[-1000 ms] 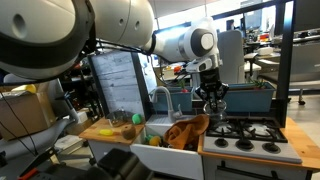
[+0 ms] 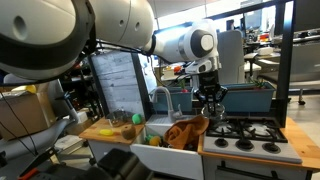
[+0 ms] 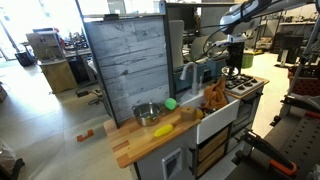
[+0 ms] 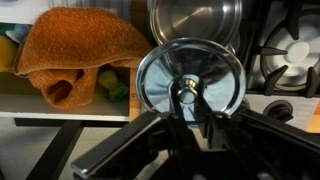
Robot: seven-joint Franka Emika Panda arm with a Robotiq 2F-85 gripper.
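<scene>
A round glass lid [image 4: 160,82] with a metal rim fills the middle of the wrist view. My gripper is shut on the knob at its centre. Just beyond the lid, toward the top of that view, is a shiny metal pot [image 4: 196,16], partly covered by it. From outside, the gripper [image 2: 212,105] points down over the counter, between the sink and the stove. Whether the lid touches anything beneath it, I cannot tell.
An orange towel [image 4: 75,52] hangs in the sink, left of the lid. The gas stove [image 2: 250,137] with its black grates lies to the right. A tall faucet [image 2: 168,98] rises behind the sink. A yellow object [image 3: 163,130] and a metal bowl [image 3: 146,112] occupy the far counter.
Compared with one second ago, the gripper and lid sit slightly lower and a little to the left in exterior view 1.
</scene>
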